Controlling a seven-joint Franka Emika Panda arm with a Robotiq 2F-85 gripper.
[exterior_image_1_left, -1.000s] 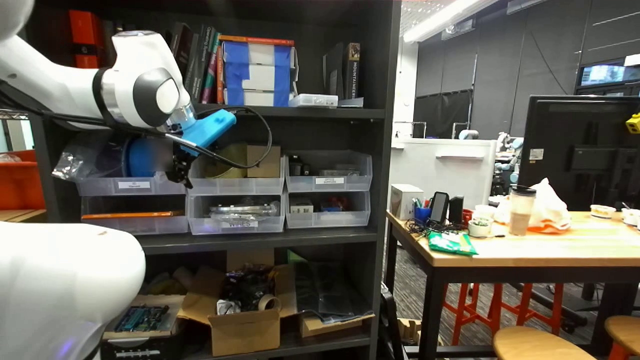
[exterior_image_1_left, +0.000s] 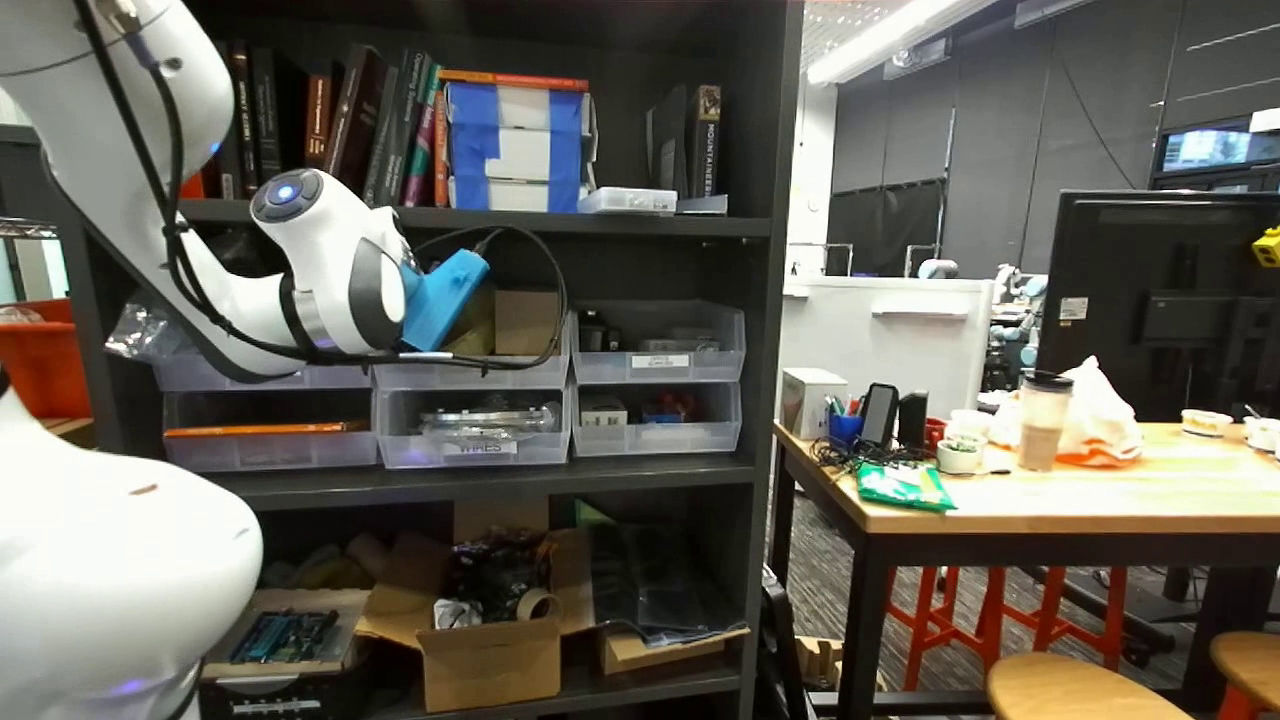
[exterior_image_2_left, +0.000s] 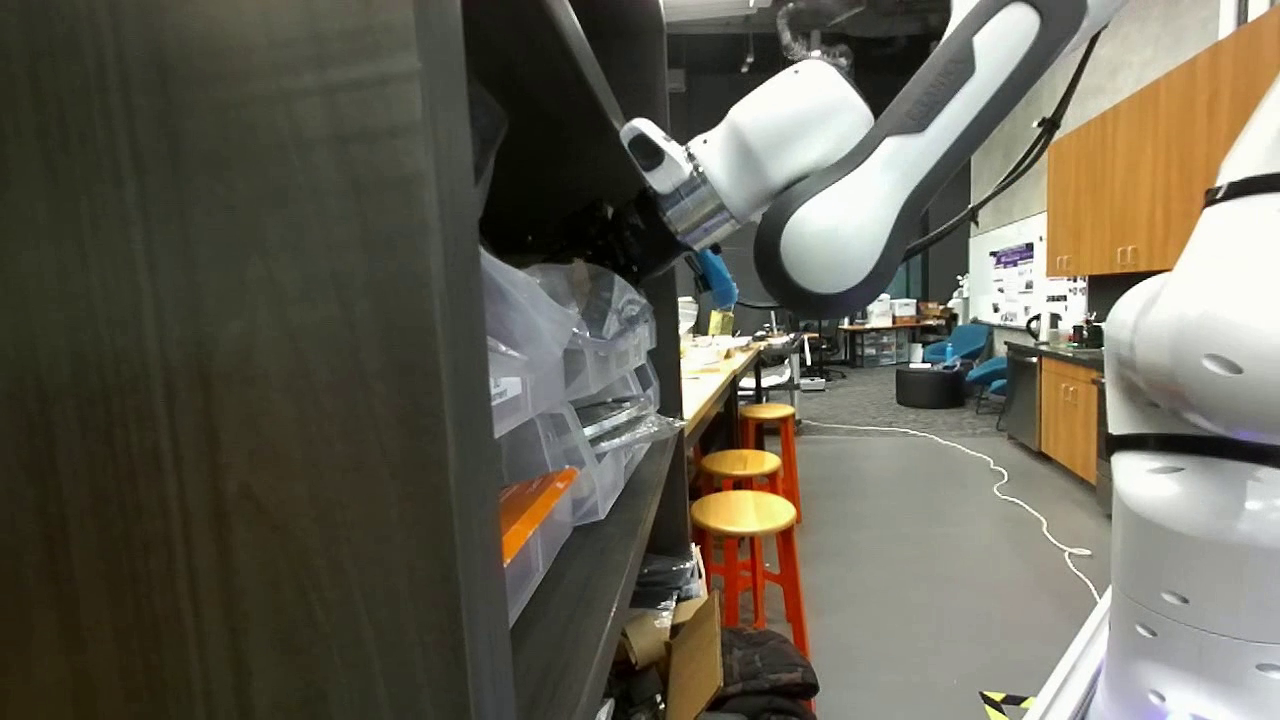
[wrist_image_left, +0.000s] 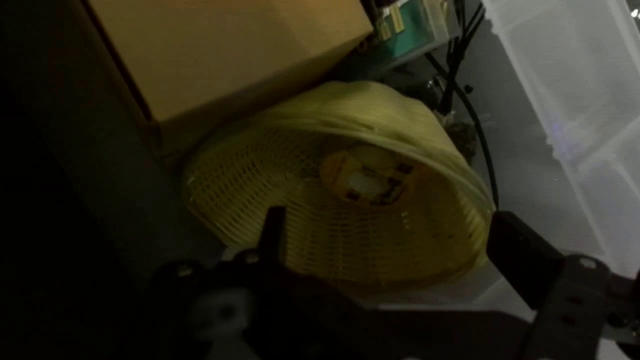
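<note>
A yellow woven basket (wrist_image_left: 360, 114) lies tipped with its mouth toward my wrist view, a round printed label (wrist_image_left: 372, 177) visible on its inside. My gripper stands open before it, one black fingertip (wrist_image_left: 274, 225) on the left and the other on the right, the basket's lower wall between them in view. Nothing appears held. How near the fingers are to the rim, I cannot tell. In exterior view 1 the blue wrist mount (exterior_image_1_left: 444, 300) covers part of the basket, and the hand itself is hidden behind the arm.
A cardboard box (wrist_image_left: 234, 48) sits beside the basket, and a clear bin wall (wrist_image_left: 576, 120) rises to the right. Black cables (wrist_image_left: 474, 114) run between. Stacked bins (exterior_image_1_left: 657, 420) fill this shelf, with a board (exterior_image_1_left: 708, 226) close above.
My arm's wrist has shifted right and downward along the shelf, from the left bin to the middle bin with the basket. The hand has turned inward, toward the shelf.
</note>
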